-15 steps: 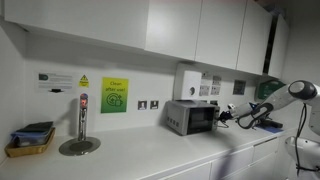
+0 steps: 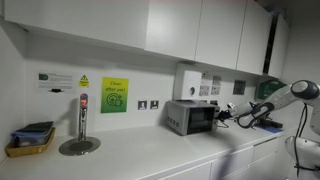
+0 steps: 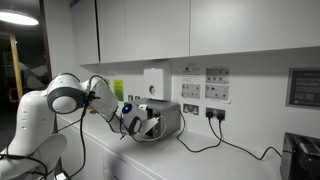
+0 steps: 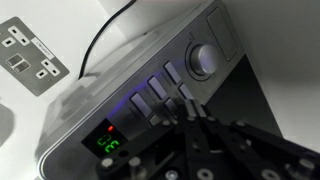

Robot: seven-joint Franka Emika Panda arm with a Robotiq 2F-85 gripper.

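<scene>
A silver microwave (image 2: 189, 117) stands on the counter against the wall. In the wrist view its control panel (image 4: 135, 105) fills the middle, with a round knob (image 4: 204, 60), several flat buttons (image 4: 155, 87) and a lit display (image 4: 106, 140) of green digits. My gripper is shut, and nothing shows between its fingers. Its tips are over the button area, close to the panel; whether they touch a button cannot be made out. In the second exterior view the gripper (image 3: 153, 128) is at the front of the microwave (image 3: 187, 119), its tips too small to make out.
A white dispenser (image 2: 188, 81) hangs on the wall above the microwave. Cupboards (image 2: 175, 28) run overhead. Left along the counter are a tap (image 2: 83, 117) and a basket (image 2: 31, 140). Cables (image 3: 240, 147) trail along the wall. The counter (image 2: 135, 150) between tap and microwave is clear.
</scene>
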